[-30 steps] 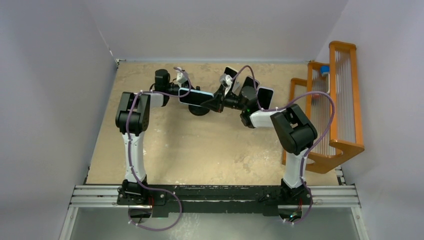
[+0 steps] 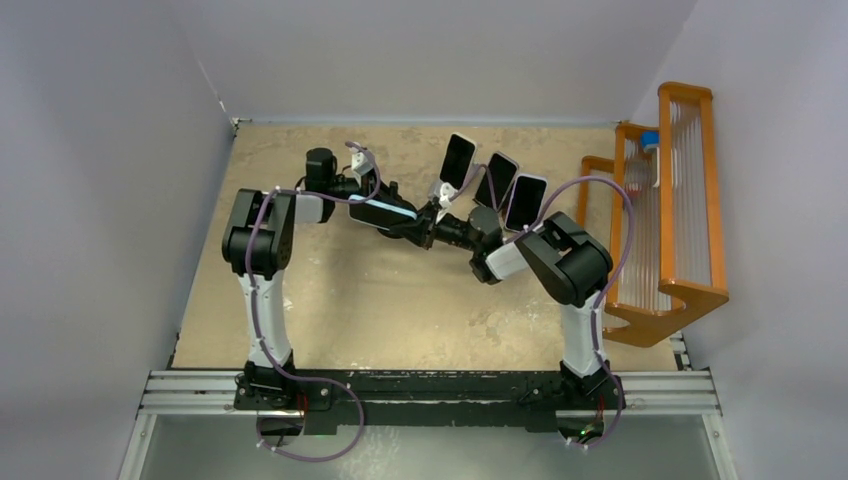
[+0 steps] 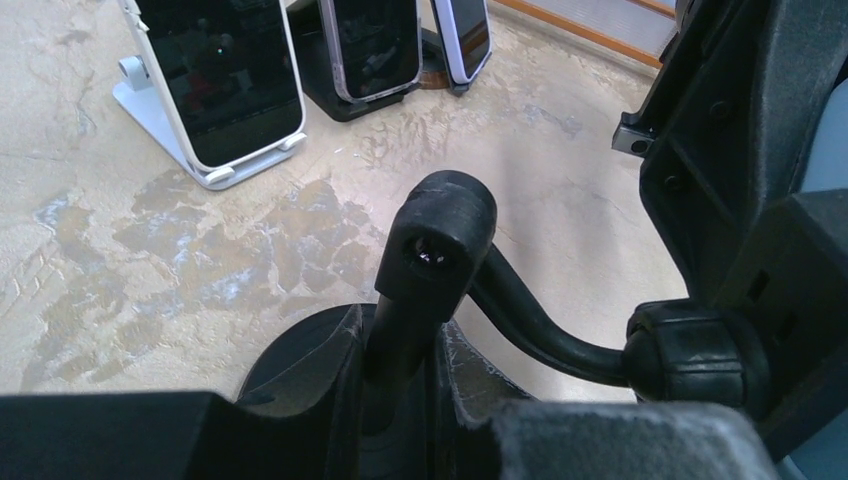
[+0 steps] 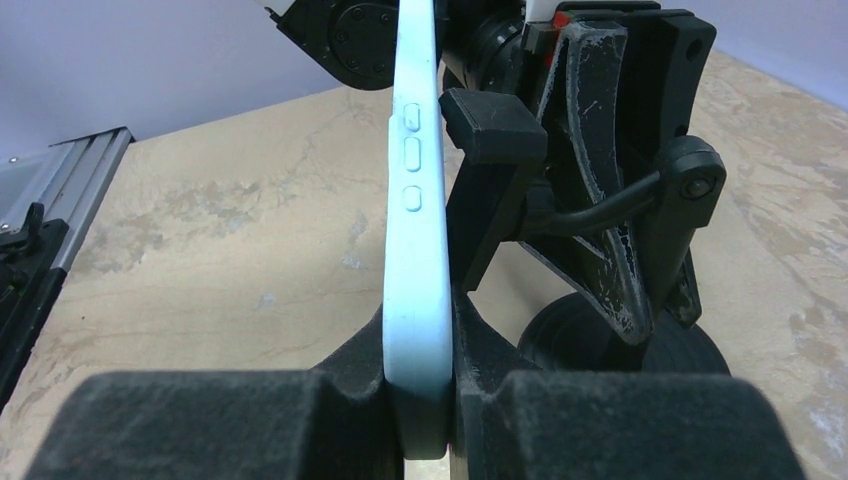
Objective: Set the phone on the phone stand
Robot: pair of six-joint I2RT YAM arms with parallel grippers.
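A phone in a light blue case (image 2: pixel 380 211) is held edge-up by my right gripper, its fingers shut on the lower end in the right wrist view. The black phone stand has a round base (image 4: pixel 555 325), a post (image 3: pixel 432 235) and a tilted holder (image 3: pixel 735 170) joined by a curved arm. My left gripper is around the post just above the base. Close beside the holder's lip (image 4: pixel 495 115) runs the phone; whether they touch I cannot tell. From above, the phone and arms hide most of the stand.
Behind stand a phone on a white stand (image 3: pixel 225 80), a second dark phone (image 3: pixel 375 45) and a third (image 3: pixel 465 35). An orange wooden rack (image 2: pixel 690 190) fills the right side. The table's front half (image 2: pixel 420 310) is clear.
The phone and my right gripper have moved slightly left and toward the front, and the phone's face looks more steeply tilted. My left arm has shifted a little left and frontward.
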